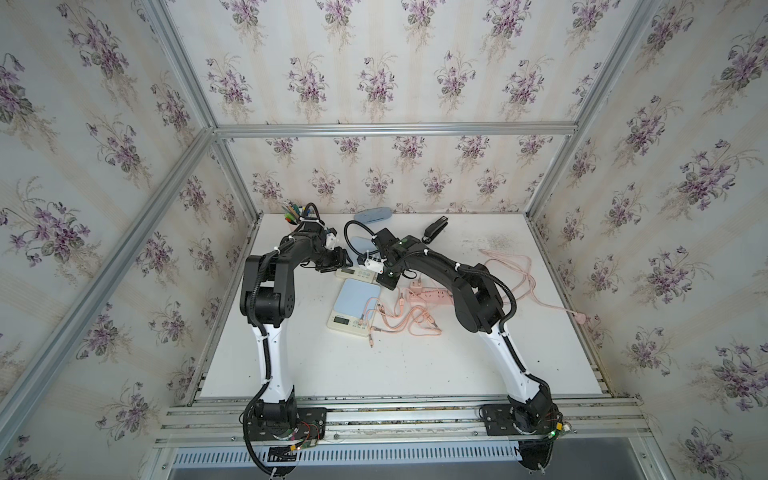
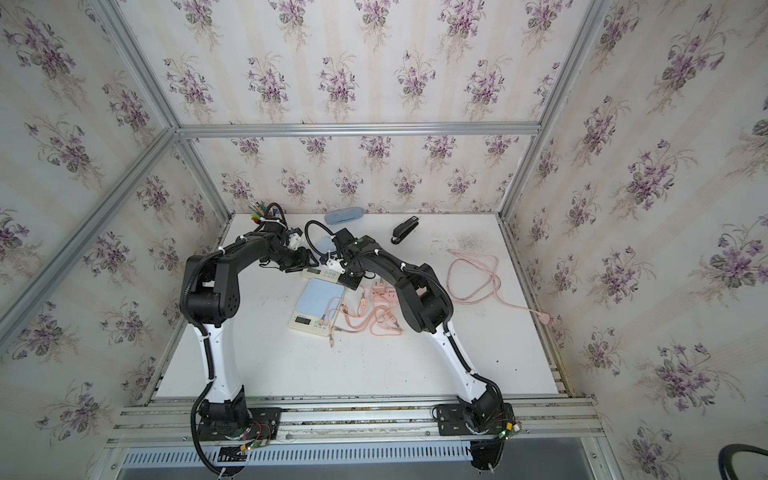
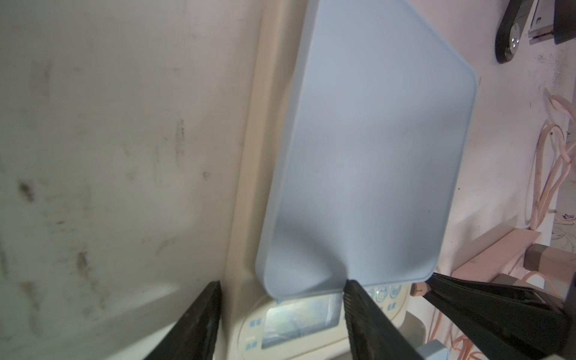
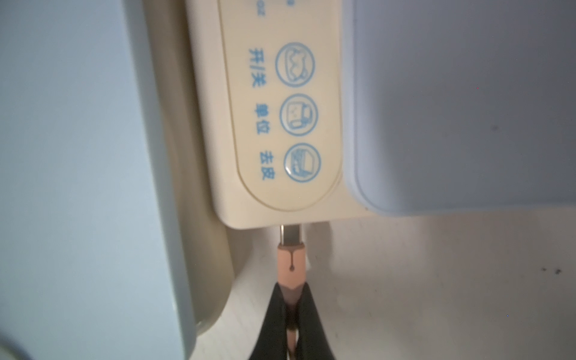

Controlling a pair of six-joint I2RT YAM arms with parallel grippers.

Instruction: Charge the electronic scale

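Note:
The rear electronic scale (image 1: 345, 273), cream with a blue-grey plate, is partly hidden by both arms. My left gripper stands open at its display end. One finger is beside the casing's left edge and the other over the button panel (image 3: 300, 324). In the right wrist view, my right gripper is shut on a pink cable plug (image 4: 291, 261). The plug points at the side of the scale (image 4: 270, 204) near its buttons. Part of its metal tip shows outside the casing; whether the end sits in a port cannot be seen.
A second scale (image 1: 357, 297) lies directly in front, with pink cables (image 1: 416, 321) across its right side. A pink power strip (image 1: 432, 295) is under the right arm. A stapler (image 1: 434, 229) and a blue case (image 1: 373, 214) are at the back. The front table is clear.

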